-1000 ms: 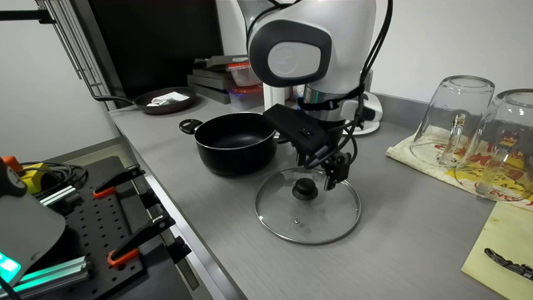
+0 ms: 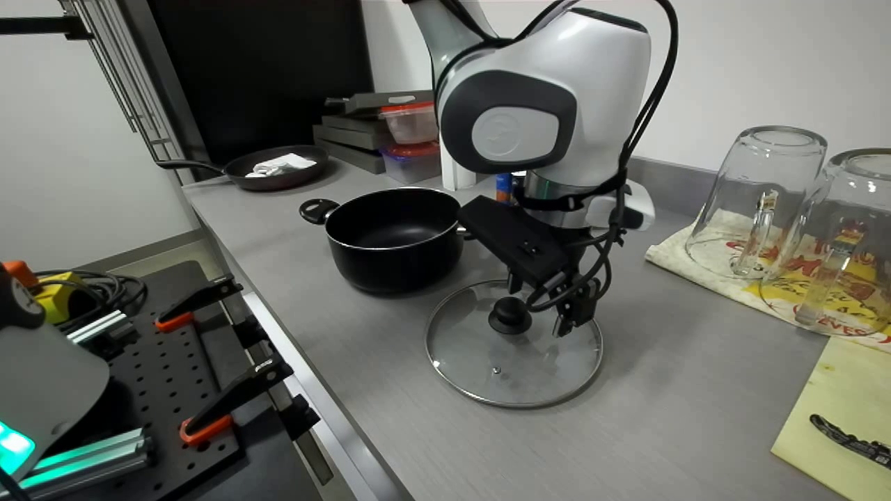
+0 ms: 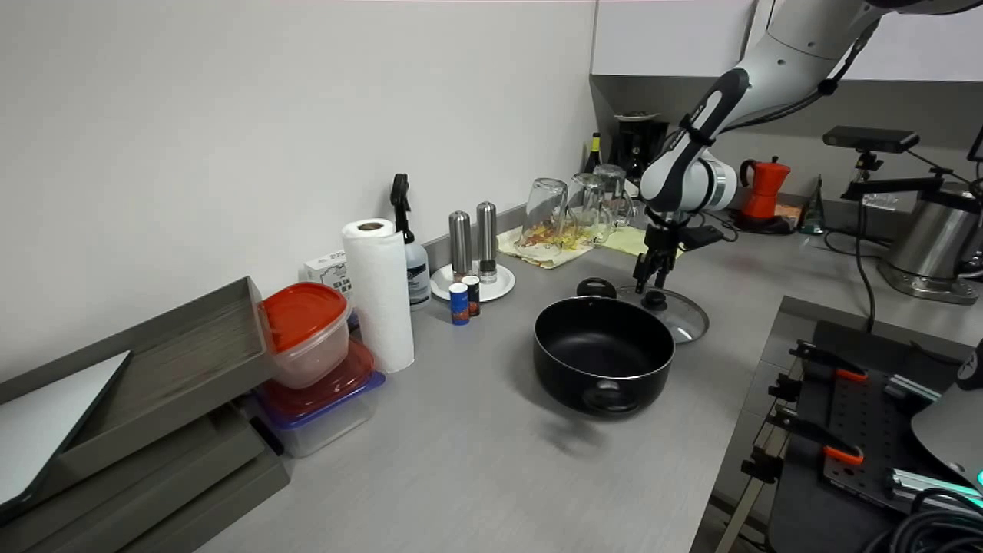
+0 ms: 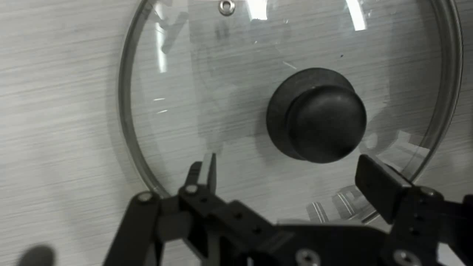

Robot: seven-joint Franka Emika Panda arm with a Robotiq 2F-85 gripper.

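Observation:
A round glass lid (image 2: pixel 468 367) with a metal rim lies flat on the grey counter, its black knob (image 4: pixel 326 122) pointing up. Over the lid's back edge hangs my gripper, open, its two fingers wide apart and nothing between them. In the wrist view the knob stands just ahead of the fingertips, nearer the right finger (image 4: pixel 381 186) than the left one (image 4: pixel 206 173). A black two-handled pot (image 2: pixel 392 242) stands uncovered beside the lid; it looks empty in the second exterior view.
Upturned glass mugs (image 2: pixel 752 204) stand on a cloth by the wall. Salt and pepper mills (image 3: pixel 486 241), a paper towel roll (image 3: pixel 379 295) and plastic boxes (image 3: pixel 309 341) line the wall. A frying pan (image 2: pixel 276 167) sits at the far end. Counter in front of the lid is clear.
The arm and gripper have shifted slightly to the right and lower in the first exterior view. The lid and pot have stayed in place.

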